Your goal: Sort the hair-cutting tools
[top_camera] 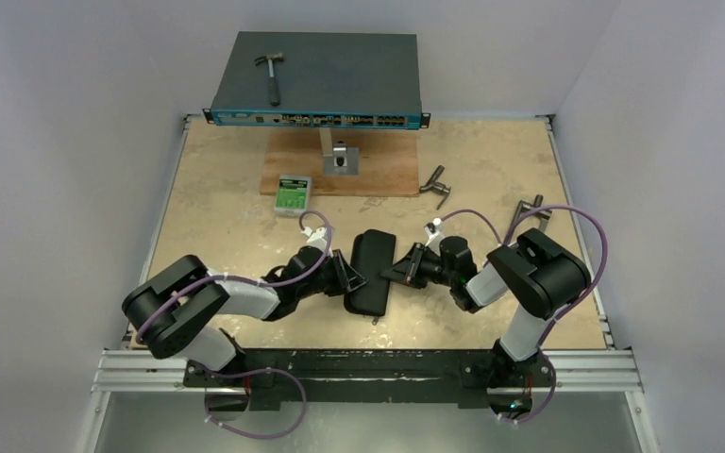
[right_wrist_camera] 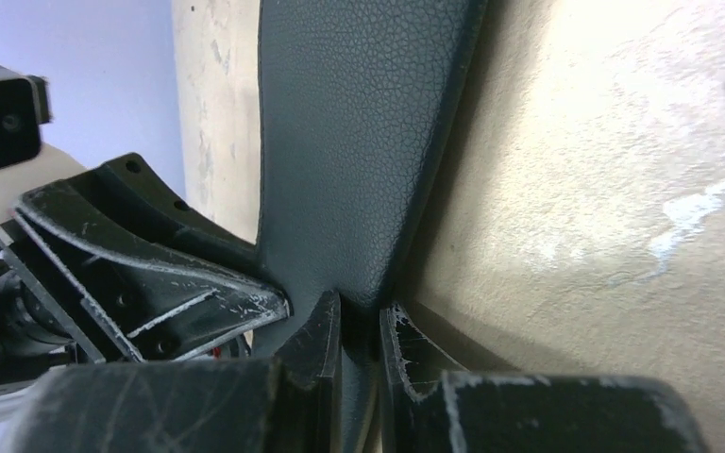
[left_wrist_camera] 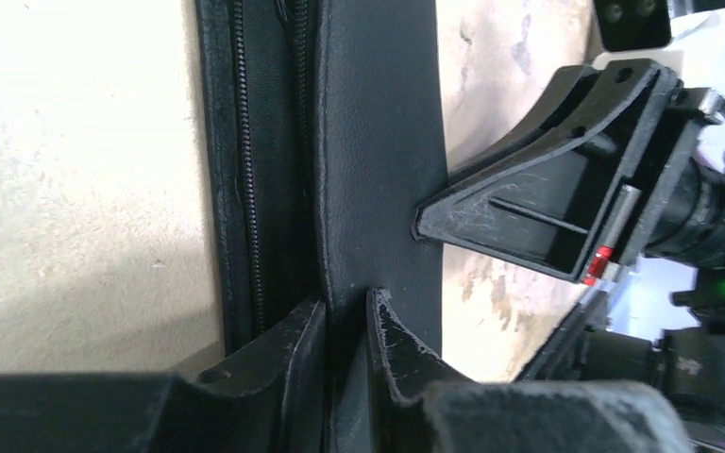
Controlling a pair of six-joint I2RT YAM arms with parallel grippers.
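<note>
A black zippered case (top_camera: 370, 266) lies near the front middle of the table, between both arms; the left wrist view shows zipper tracks along its left part. My left gripper (top_camera: 347, 281) is at the case's left side, its fingertips around a raised edge (left_wrist_camera: 346, 311) of the cover; whether they grip it is unclear. My right gripper (top_camera: 395, 272) is at the right side, shut on the case's edge, as the right wrist view (right_wrist_camera: 363, 321) shows. What the case contains is hidden.
Metal faucet-like pieces (top_camera: 434, 189) lie at the back right. A green-labelled box (top_camera: 292, 193) stands behind the case. A rack unit (top_camera: 314, 75) with a hammer (top_camera: 272, 80) is at the back. The table's far left is clear.
</note>
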